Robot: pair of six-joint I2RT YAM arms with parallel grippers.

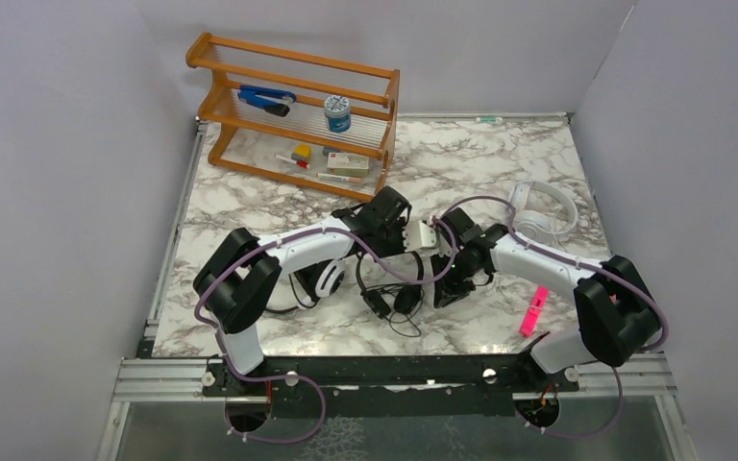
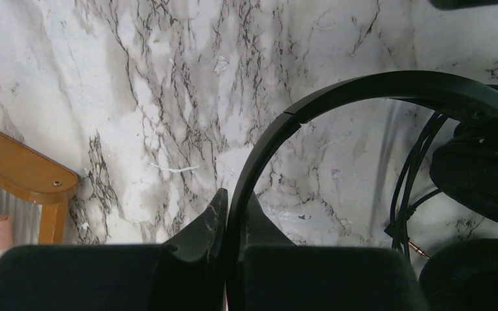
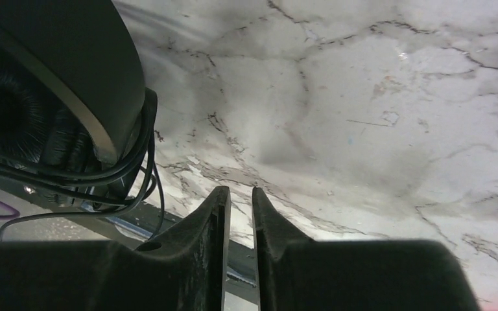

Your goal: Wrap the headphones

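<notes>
The black headphones (image 1: 406, 299) hang near the front middle, cable wound loosely round their ear cups. Their headband (image 2: 337, 89) arcs up in the left wrist view, and my left gripper is shut on it. In that view an ear cup (image 2: 486, 168) and several strands of cable (image 2: 410, 188) show at the right, with a gold plug (image 2: 418, 249) among them. The right gripper stands partly open, bare marble visible between its fingers. To its left in the right wrist view lie an ear cup and looped cable (image 3: 144, 155).
Black-and-white headphones (image 1: 330, 279) lie left of the held pair. White headphones (image 1: 548, 216) rest at the back right, a pink object (image 1: 534, 310) at the front right. A wooden rack (image 1: 298, 117) stands at the back left. Marble between rack and white headphones is free.
</notes>
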